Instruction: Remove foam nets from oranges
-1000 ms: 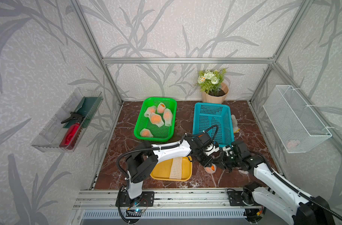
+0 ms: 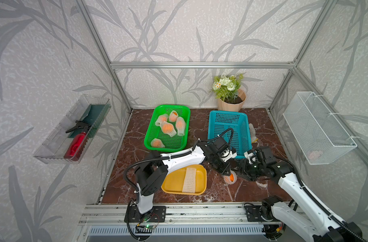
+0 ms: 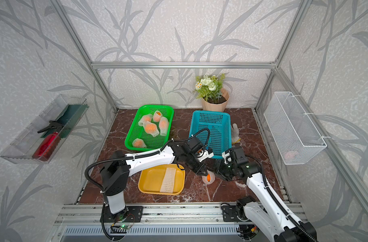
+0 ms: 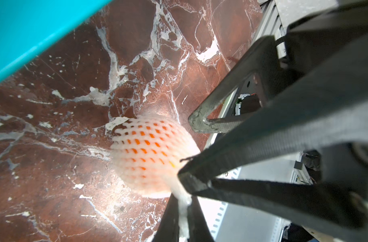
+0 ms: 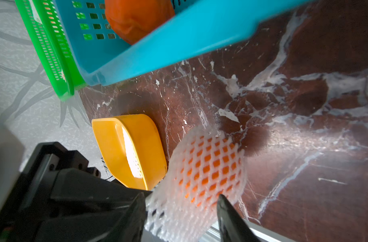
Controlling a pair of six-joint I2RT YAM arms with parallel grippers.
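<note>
A netted orange point(image 4: 151, 151) hangs or rests just above the dark marble table; the white foam net point(image 5: 208, 173) still surrounds it, with orange skin showing through the mesh. My left gripper is shut on a strip of that net, seen pinched between its fingers at the bottom of the left wrist view. Close by on the right, my right gripper stands open, its fingers point(image 5: 236, 221) on either side of the net's loose end. In the top left view the netted orange point(image 2: 230, 177) shows between the two grippers.
The green basket point(image 2: 147, 139) holds several netted oranges. A bare orange point(image 5: 137, 16) lies in the blue basket point(image 5: 184, 44). The yellow tray point(image 2: 172, 187) holds an empty net point(image 2: 189, 180). A potted plant point(image 2: 231, 105) stands behind.
The left gripper and netted orange have moved up and slightly right. The right gripper has moved slightly, baring more of the orange to the top left view.
</note>
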